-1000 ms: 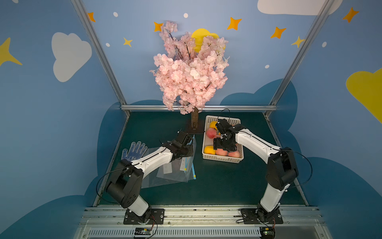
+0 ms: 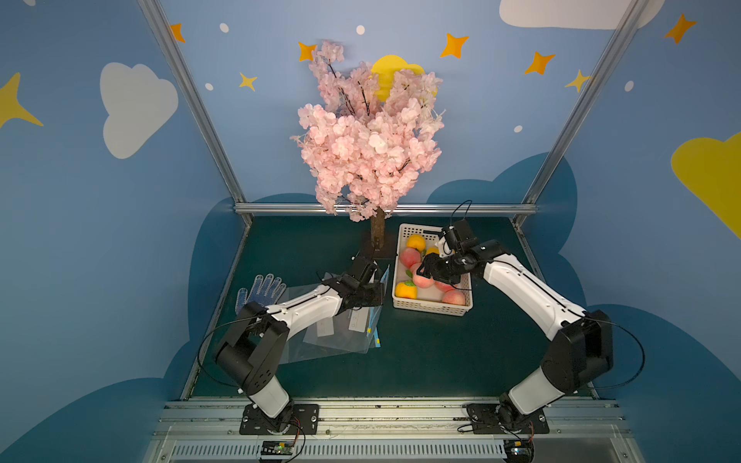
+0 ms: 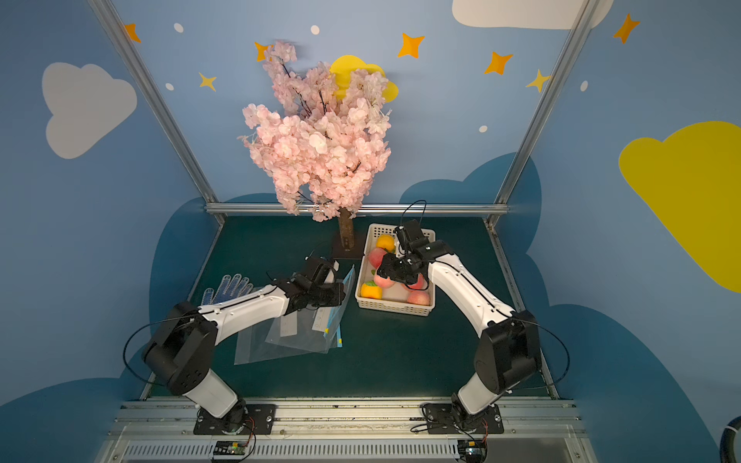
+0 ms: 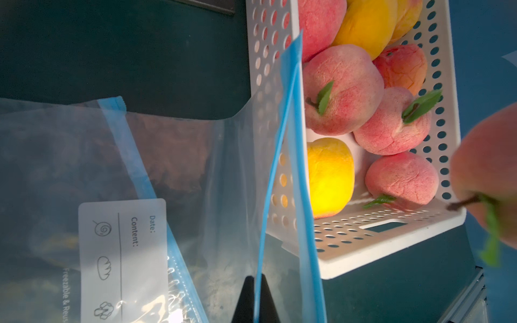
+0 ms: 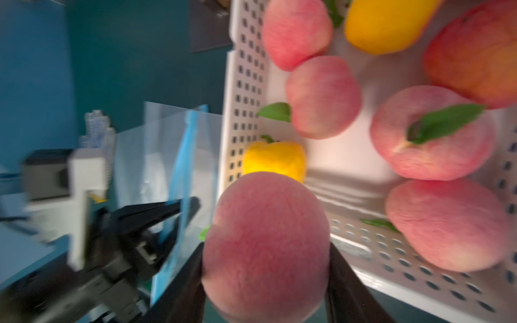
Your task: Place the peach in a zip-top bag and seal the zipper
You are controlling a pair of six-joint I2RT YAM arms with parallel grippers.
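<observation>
A clear zip top bag [image 4: 215, 161] with blue zipper strips lies left of the basket, its upper edge raised. My left gripper is shut on that edge at the blue strip, seen in the left wrist view. My right gripper is shut on a pink peach [image 5: 266, 231], held above the front left of the basket, close to the bag's opening. The same peach appears blurred, with stem and leaf, at the right edge of the left wrist view.
The white basket [image 3: 393, 308] holds several peaches and yellow fruits. Further bags and a glove [image 2: 262, 290] lie at the left. A blossom tree [image 2: 377, 227] stands behind. The front middle of the mat is clear.
My right gripper has lifted and the arm has drawn back to the right, bringing up the peach. The left gripper has shifted slightly rightward with the bag's edge.
</observation>
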